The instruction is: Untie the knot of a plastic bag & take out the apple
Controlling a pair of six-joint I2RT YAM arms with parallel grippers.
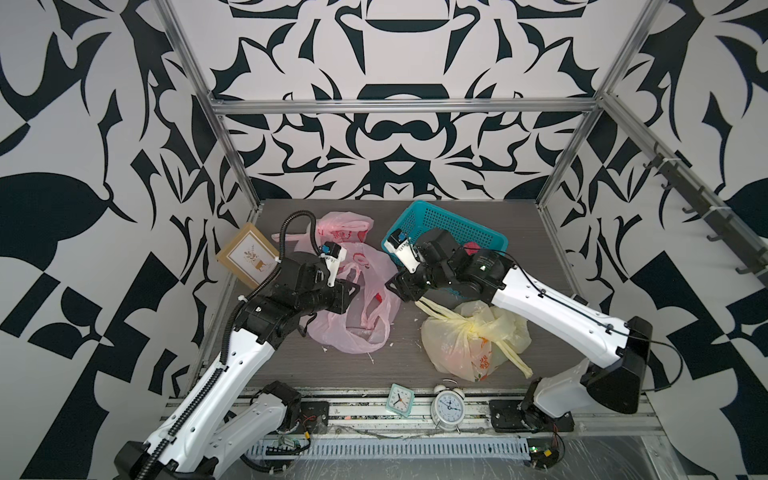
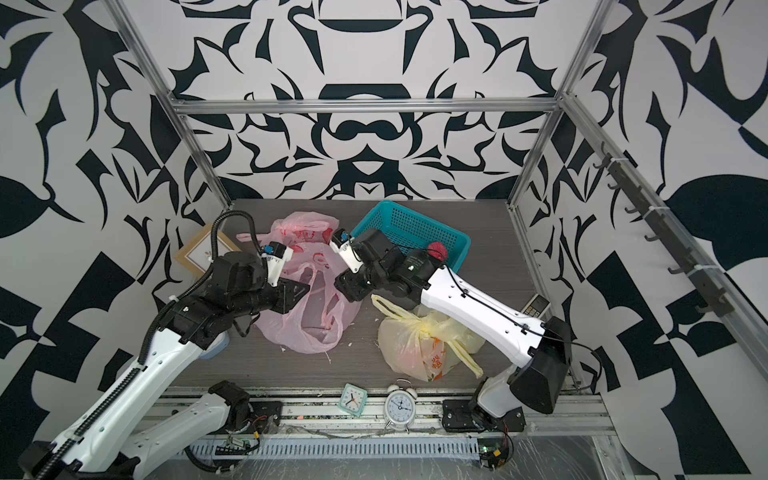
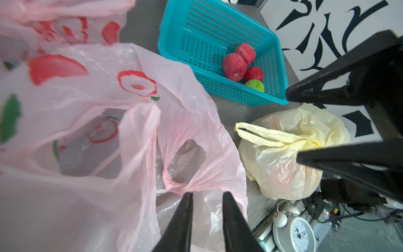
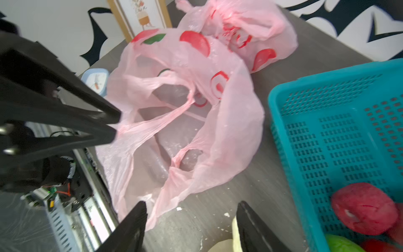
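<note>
A pink plastic bag lies spread on the table with its handles loose and its mouth open; no apple shows inside. Over its left part is my left gripper, parted, nothing between its fingers. My right gripper is open and empty at the bag's right side. Behind it, a second pink bag lies bunched up. A tied yellow bag sits front right, its knot on top and contents hidden. The teal basket holds red, apple-like fruits and a green one.
A framed picture stands at the left. Two clocks, one square and one round, stand at the front edge. Bare table shows between the pink and yellow bags. The two grippers are close together.
</note>
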